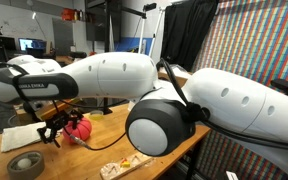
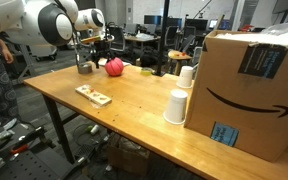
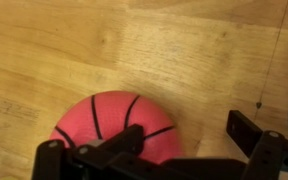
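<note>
A red ball with black lines (image 3: 109,115) fills the lower left of the wrist view, resting on the wooden table. My gripper is open, its fingers spread wide. The left finger (image 3: 129,140) overlaps the ball in this view, while the right finger (image 3: 242,132) is over bare wood. Between the fingertips lie part of the ball's edge and table surface. In exterior view 1 the gripper (image 1: 52,132) is low, just left of the ball (image 1: 82,129) and partly in front of it. Whether they touch, I cannot tell.
A grey tape roll (image 1: 24,165) lies close by at the left, with a folded white cloth (image 1: 20,138) behind it. A wooden block with holes (image 2: 93,96) is nearer the front. White cups (image 2: 175,106) and a large cardboard box (image 2: 246,95) stand at the far end.
</note>
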